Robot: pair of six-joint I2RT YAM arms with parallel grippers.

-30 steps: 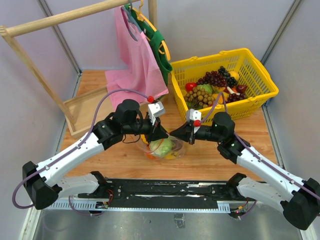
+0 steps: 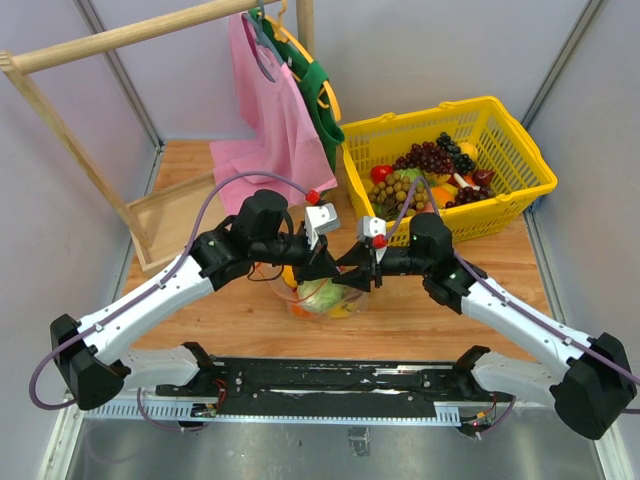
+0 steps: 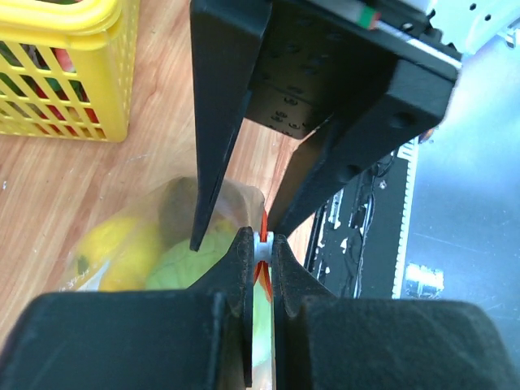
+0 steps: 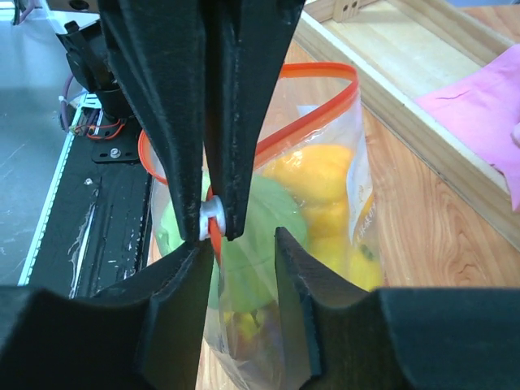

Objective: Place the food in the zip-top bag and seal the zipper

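The clear zip-top bag stands on the table with its orange-rimmed mouth partly open. Inside it are a pale green vegetable and yellow food. My left gripper is shut on the bag's small white zipper slider, seen between its fingertips. Close by, my right gripper has its fingers part open, reaching around the left fingertips and the bag's corner. In the right wrist view the slider lies near the right gripper's left finger, not gripped by it.
A yellow basket with assorted fruit stands at the back right. Pink and green garments hang from a wooden rack at the back left, above a wooden tray. The table's right front is clear.
The right gripper moved left, up against the left gripper. The left gripper stays almost in place at the bag mouth.
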